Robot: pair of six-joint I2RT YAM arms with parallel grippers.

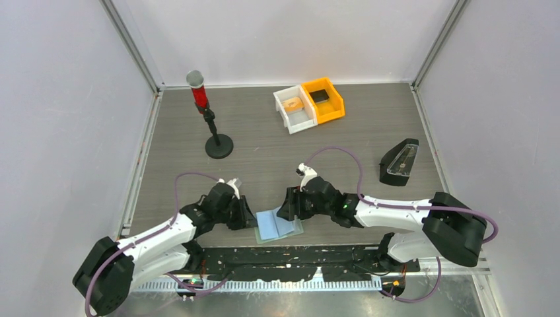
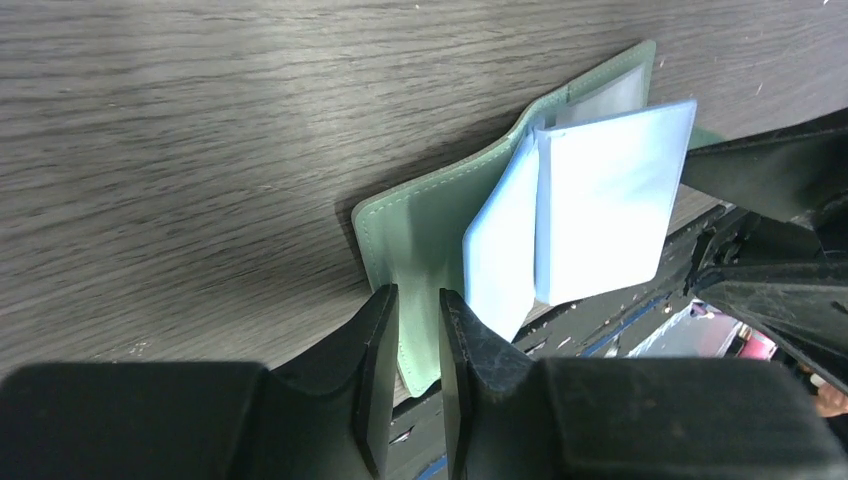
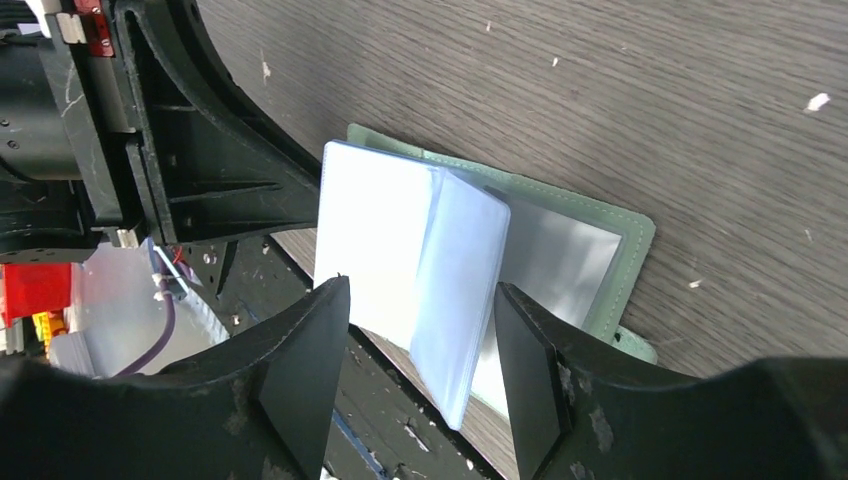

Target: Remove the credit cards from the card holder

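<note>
The card holder (image 1: 269,224), green with pale blue sleeves, lies at the table's front edge between both grippers. In the left wrist view its green cover (image 2: 420,240) is under my left gripper, whose fingertips are close together with a narrow gap at the cover's end. My right gripper stands open over the holder, its fingertips either side of the folded blue sleeves (image 3: 458,290). A greyish inner panel (image 3: 560,260) shows beside them; I cannot tell whether cards are in it.
A white bin (image 1: 300,119) and orange bin (image 1: 333,105) stand at the back, a stand with red top (image 1: 218,146) at back left, a black device (image 1: 396,172) at right. Mid table is clear.
</note>
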